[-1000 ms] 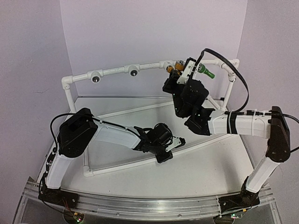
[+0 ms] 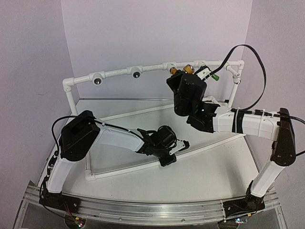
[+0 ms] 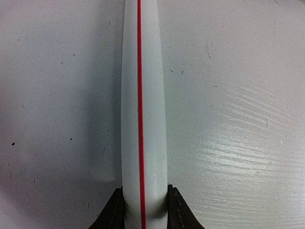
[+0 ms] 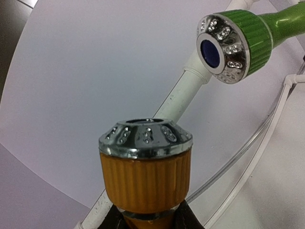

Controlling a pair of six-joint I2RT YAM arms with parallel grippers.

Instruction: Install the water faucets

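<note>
An orange faucet (image 4: pixel 145 176) with a chrome cap is gripped by my right gripper (image 2: pixel 174 74), up at the top pipe (image 2: pixel 114 72), by one of its fittings. In the right wrist view a green faucet (image 4: pixel 255 40) with a chrome ring and blue centre points out from the pipe behind it. My left gripper is shut on a white pipe with a red stripe (image 3: pixel 131 105), low on the front of the frame. Two empty tee fittings (image 2: pixel 136 73) show at the left of the top pipe.
A white PVC frame stands on the pale board (image 2: pixel 167 191), between pale walls. The front middle of the board is clear; both arms' cables loop above and beside them.
My right wrist has shifted and tilted slightly, with its cable loop rising and the orange faucet's head moving a little right. The left arm has stayed still.
</note>
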